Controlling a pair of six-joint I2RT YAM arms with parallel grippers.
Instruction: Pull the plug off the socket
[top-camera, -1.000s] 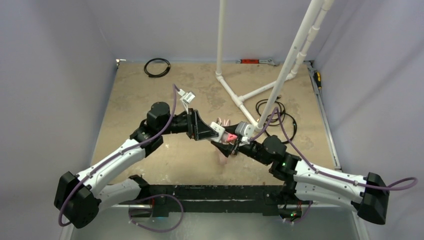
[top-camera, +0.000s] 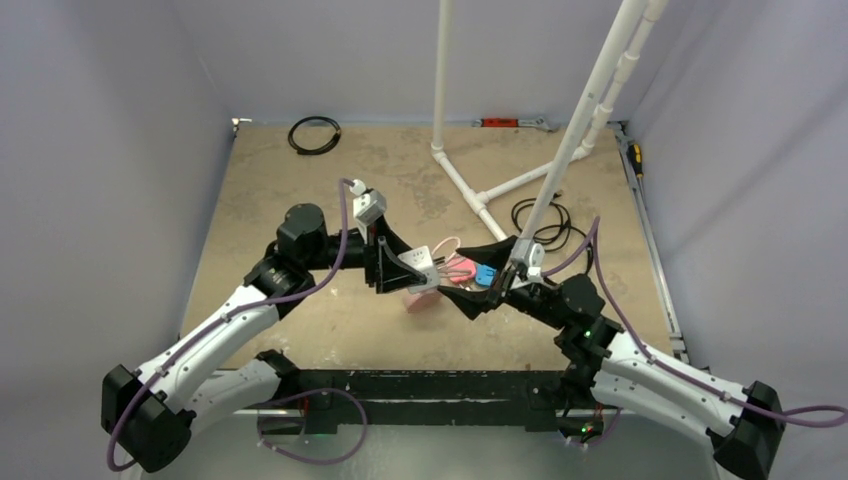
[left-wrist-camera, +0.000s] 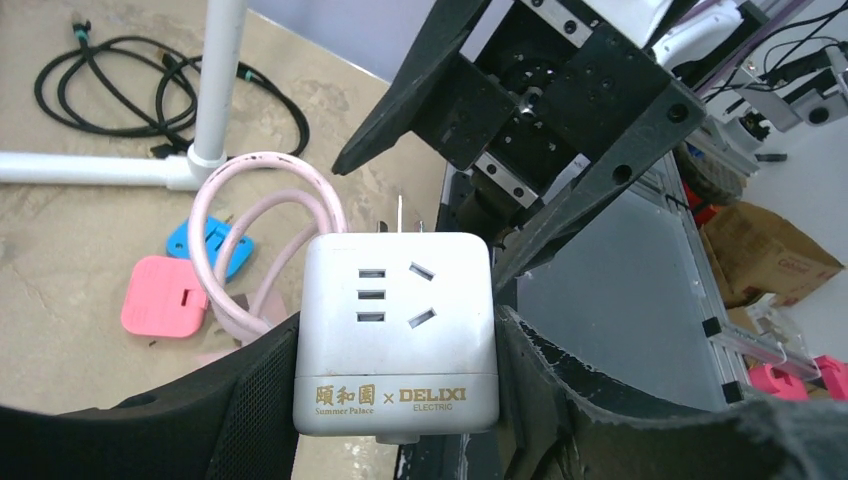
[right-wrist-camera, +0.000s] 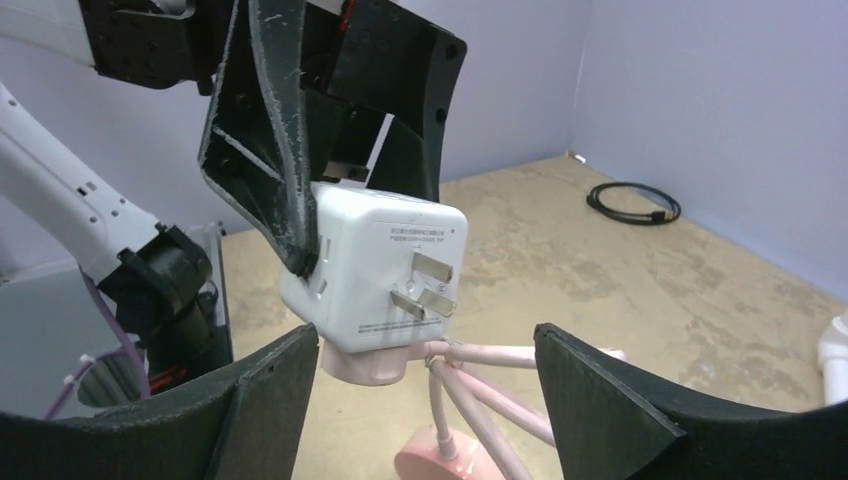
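Observation:
A white cube-shaped socket (left-wrist-camera: 398, 330) with slots and gold lettering fills the space between my left gripper's black fingers. In the top view my left gripper (top-camera: 412, 268) is shut on this cube, holding it above the table. The right wrist view shows metal prongs (right-wrist-camera: 425, 290) sticking out of the cube's face toward my right gripper. That gripper stands open, just to the right of the cube, with nothing held between its fingers. A pink cord (right-wrist-camera: 495, 355) and pink cylinder (right-wrist-camera: 372, 365) appear below the cube; whether they are joined to it I cannot tell.
A flat pink piece (left-wrist-camera: 165, 297) and a blue one (left-wrist-camera: 212, 246) lie on the table. White pipes (top-camera: 465, 190) rise behind the right arm, beside a coiled black cable (top-camera: 560, 222). Another coil (top-camera: 314, 136) lies at the back left. The left middle of the table is bare.
My right gripper was up against the cube and has backed off to the right. The left one has moved slightly left and turned with the cube. More of the pink cord shows now.

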